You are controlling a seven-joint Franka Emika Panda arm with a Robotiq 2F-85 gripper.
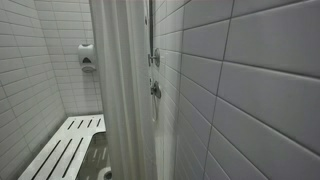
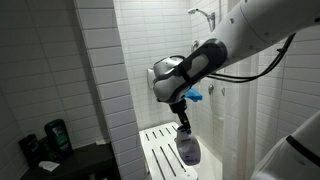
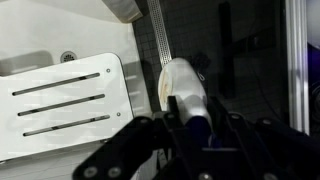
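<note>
A pale, rounded white object [image 2: 188, 151] hangs below the arm in the second exterior view, with my gripper [image 2: 184, 129] shut on its upper end. From the wrist, the same white object [image 3: 181, 80] extends forward from my gripper, over the dark floor beside the slatted bench. The object is a bottle. Dark gripper parts cover its near end. In the first exterior view the gripper cannot be made out.
The white slatted bench [image 3: 66, 108] lies left of the gripper. A shower curtain [image 1: 126, 90] hangs near the tiled wall [image 1: 245, 85], which carries shower fittings [image 1: 155, 90]. A dispenser [image 1: 87, 58] is mounted at the back. Dark containers [image 2: 58, 137] stand at the left.
</note>
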